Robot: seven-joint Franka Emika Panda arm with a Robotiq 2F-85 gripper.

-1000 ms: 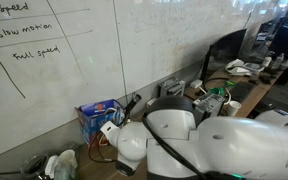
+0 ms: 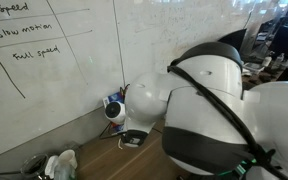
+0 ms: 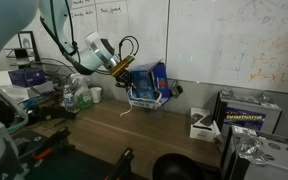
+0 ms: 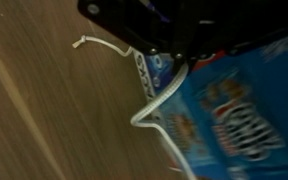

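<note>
A blue snack package (image 4: 246,122) fills the right of the wrist view; in exterior view 2 the blue box (image 3: 144,82) hangs in the air near the whiteboard. My gripper is shut over its edge, dark at the top of the wrist view. A white cord (image 4: 156,106) runs from the fingertips down across the package edge, and its loose end (image 4: 81,42) lies over the wooden table. Whether the cord is pinched between the fingers cannot be made out. From exterior view 1 the arm (image 2: 199,95) covers most of the box.
A Dominator box (image 3: 242,112), a small white box (image 3: 203,124), a black pan (image 3: 172,166) and a metallic appliance (image 3: 269,155) stand toward the right. The whiteboard (image 3: 214,45) closes off the back. Open wood (image 3: 109,130) shows at the table's middle.
My arm has risen in exterior view 1, its bulk covering more of the background. The blue box, plainer to see before, is now mostly hidden behind it.
</note>
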